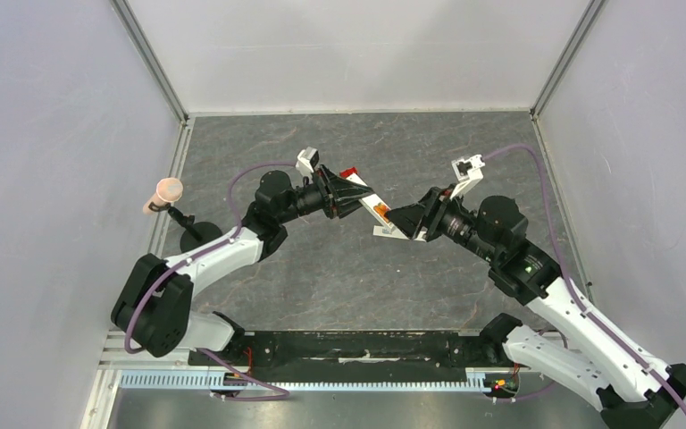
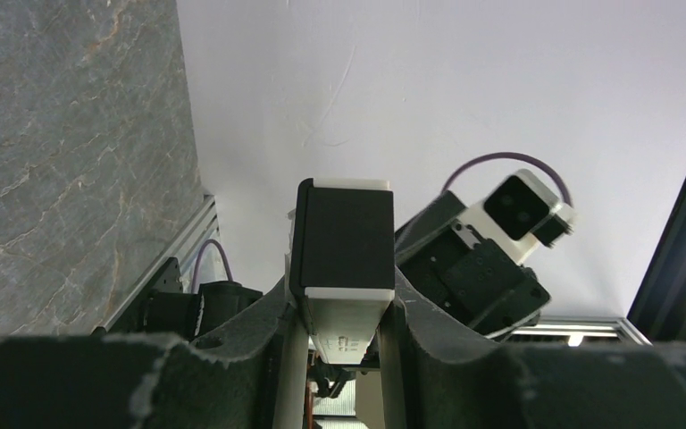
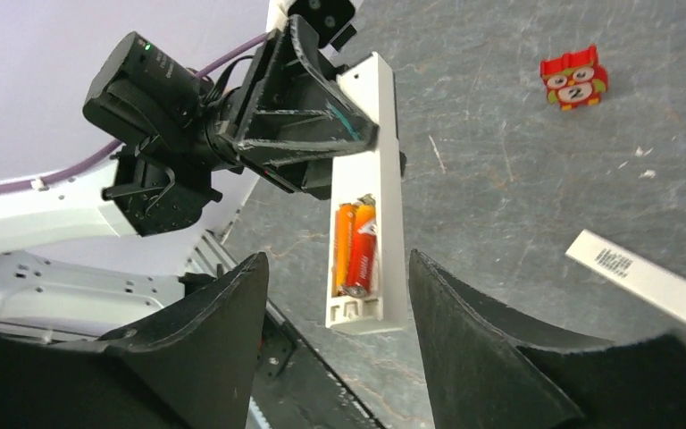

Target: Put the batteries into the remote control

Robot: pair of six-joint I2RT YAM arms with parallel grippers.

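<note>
The white remote is held upright-ish by my left gripper (image 1: 348,192), which is shut on its upper part; in the left wrist view its dark end (image 2: 342,232) fills the space above the fingers. Its lower battery compartment is uncovered, with orange (image 3: 345,241) and red (image 3: 361,255) batteries inside. My right gripper is part open around the lower end of the remote as seen from its wrist, fingers apart from it. A white flat piece (image 3: 639,277), probably the cover, lies on the floor to the right.
A red owl-faced box (image 3: 573,76) lies on the grey floor behind the remote. A lamp-like stand (image 1: 198,234) is by the left wall. Both side walls are close to the arms; the floor centre front is clear.
</note>
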